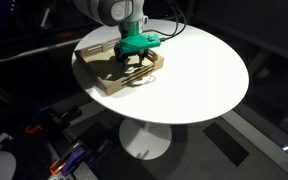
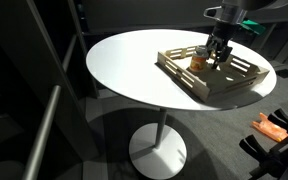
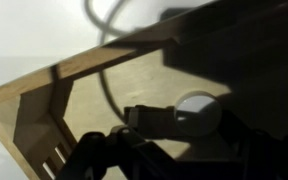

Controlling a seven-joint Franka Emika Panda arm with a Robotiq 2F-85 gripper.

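An orange container (image 2: 198,61) stands inside a wooden tray (image 2: 223,99). From the wrist, its round white top (image 3: 197,114) shows between the dark fingers, nearer the right one. My gripper points down into the tray with its fingers apart, so it looks open. In exterior view 2 the gripper (image 2: 218,51) is low over the tray, close beside the container. Whether a finger touches the container cannot be told. The gripper (image 1: 135,58) hides the container in exterior view 1.
The slatted tray walls (image 3: 79,66) surround the gripper on all sides. A round white table (image 1: 199,75) carries the tray near its edge, with a wide bare area beside it. A cable's shadow crosses the tray floor.
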